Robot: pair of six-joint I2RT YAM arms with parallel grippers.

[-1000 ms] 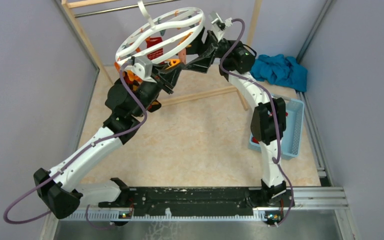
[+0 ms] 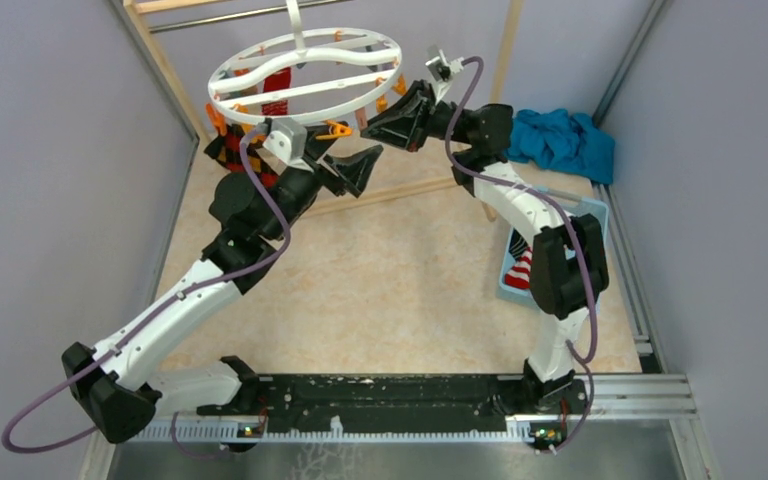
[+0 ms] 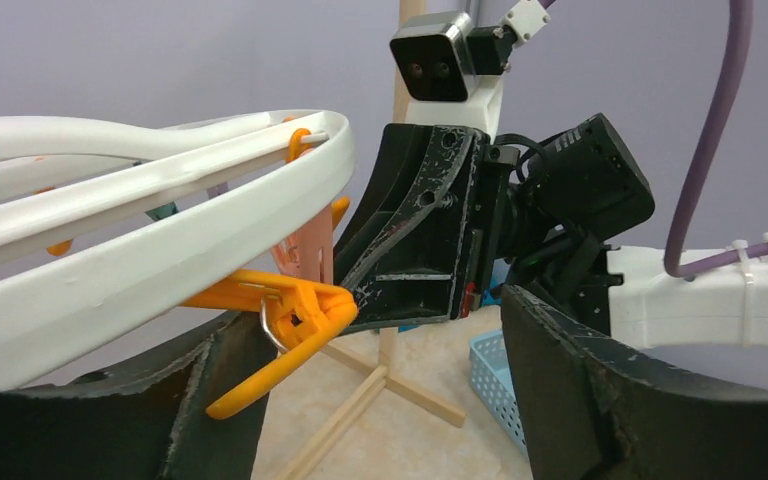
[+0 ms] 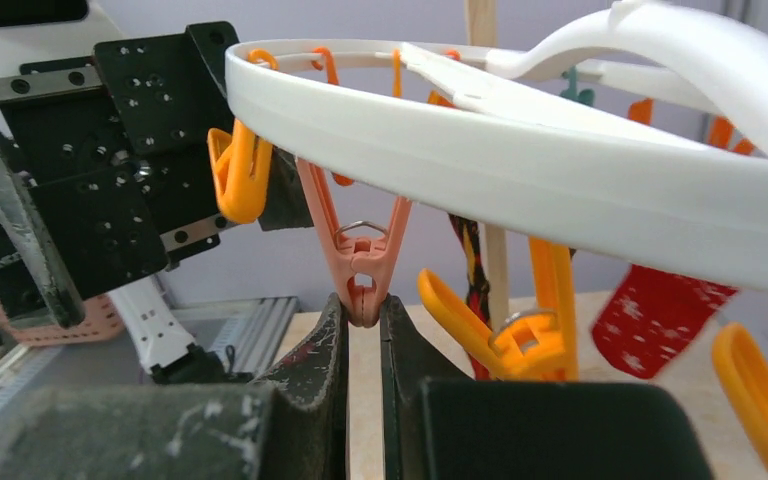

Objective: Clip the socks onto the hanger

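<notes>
The white round hanger (image 2: 305, 85) carries orange, pink and teal clips. My right gripper is shut on the bottom of the pink clip (image 4: 365, 255) hanging from its rim. My left gripper has its fingers apart beside an orange clip (image 3: 300, 320), with nothing clearly held between them. A red sock (image 4: 660, 320) and a dark patterned sock (image 2: 230, 155) hang under the hanger.
A blue basket (image 2: 590, 290) with striped socks stands at the right, below my right arm. A blue cloth (image 2: 560, 140) lies behind it. Wooden bars (image 2: 390, 195) lie across the table.
The hanger has shifted left and looks less tilted from above. My right gripper has moved slightly, and the right arm's elbow has swung rightward. The left gripper has moved slightly, apart from the right.
</notes>
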